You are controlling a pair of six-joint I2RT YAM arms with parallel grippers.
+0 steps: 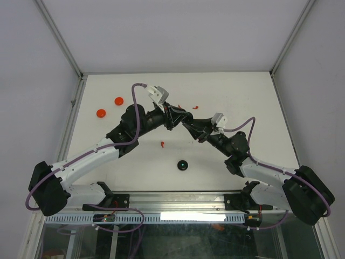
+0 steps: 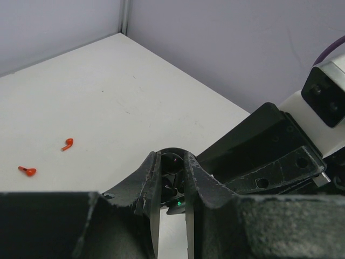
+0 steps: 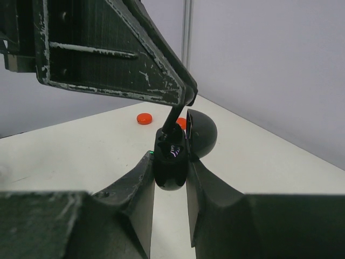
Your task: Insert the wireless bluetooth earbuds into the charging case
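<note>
My right gripper is shut on a small black charging case (image 3: 171, 171), whose lid (image 3: 202, 133) stands open. From the upper left in the right wrist view, my left gripper (image 1: 182, 114) reaches over the case, shut on a thin black earbud (image 3: 173, 116). The earbud's lower end is at the case opening; how deep it sits cannot be told. In the left wrist view the open case (image 2: 173, 153) appears behind my left fingertips, with the right fingers (image 2: 253, 145) reaching in from the right. The earbud is hard to make out there.
Red earbud pieces (image 1: 161, 144) lie loose on the white table (image 1: 237, 91). Two round red cases (image 1: 118, 101) sit at the left, and a round black case (image 1: 183, 165) stands near the front. The back right is clear.
</note>
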